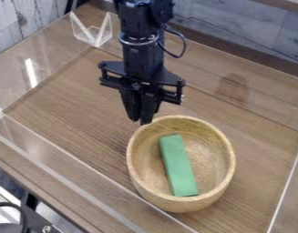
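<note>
My black gripper (145, 110) hangs over the wooden table, just above and left of the rear rim of a round tan bowl (216, 186). Its fingertips point down; whether they are open or shut is unclear at this size. A green rectangular block (178, 166) lies inside the bowl, lengthwise from back to front.
The wooden table (66, 118) is clear to the left and at the back right of the bowl. A white object (7, 121) sits at the left edge, and dark cables or hardware show at the bottom left corner.
</note>
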